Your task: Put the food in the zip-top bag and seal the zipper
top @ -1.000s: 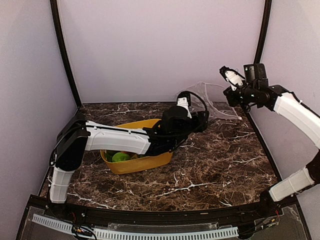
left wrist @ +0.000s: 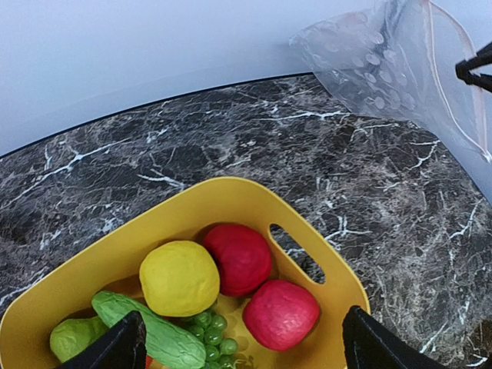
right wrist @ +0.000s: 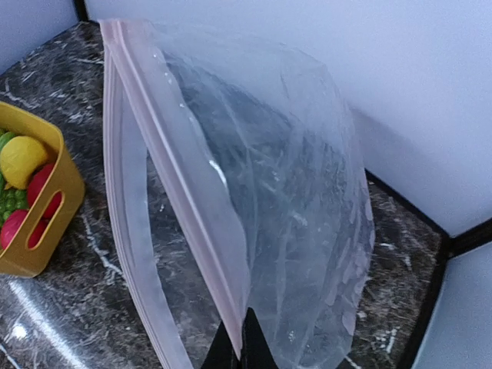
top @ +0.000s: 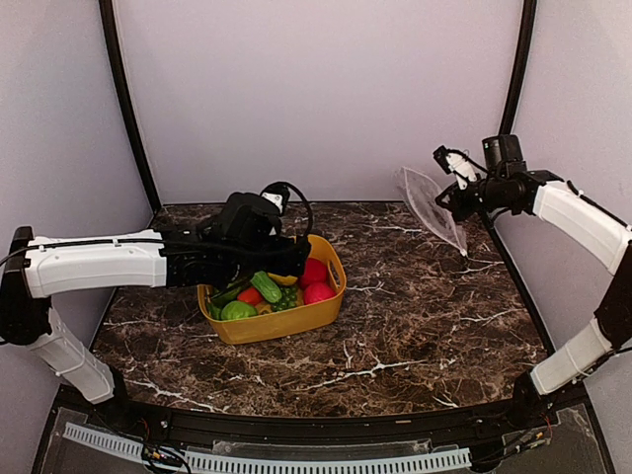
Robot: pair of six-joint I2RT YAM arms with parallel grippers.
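Note:
A clear zip top bag hangs from my right gripper, which is shut on one edge of its mouth. Its two zipper strips stand apart, so the mouth gapes. From above, the bag shows at the table's back right. My left gripper is open over the yellow basket, nothing between its fingers. Inside the basket lie a yellow fruit, two red fruits, one of them the nearer red fruit, a cucumber, green grapes and a green vegetable.
The basket stands left of the middle of the marble table. Bare tabletop stretches from it to the right and front. White walls close off the back and sides.
My left gripper let go of the bag and swung left, back over the basket. The right gripper came slightly lower and left, still with the bag.

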